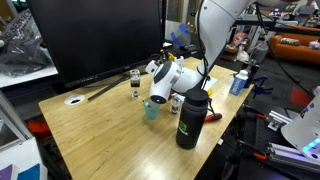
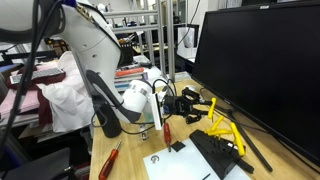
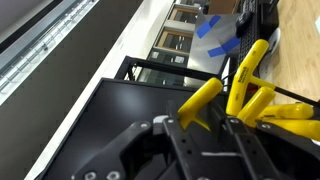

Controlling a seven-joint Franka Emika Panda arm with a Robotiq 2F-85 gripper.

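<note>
At the back of the table, in front of the large black screen, my gripper reaches out low over a yellow branching object. Seen from the wrist, a stubby yellow part of it rises right at the dark fingertips, and my gripper looks shut on that part. More yellow arms spread behind and to the right. The exact contact is hard to make out, as the fingers are dark and partly cut off. In the first exterior view the white arm hides most of the gripper.
A black cylinder and a pale green cup stand on the table near the arm. The black screen is close to the gripper. A black angled stand and a red screwdriver lie nearer. Bare wood spreads left.
</note>
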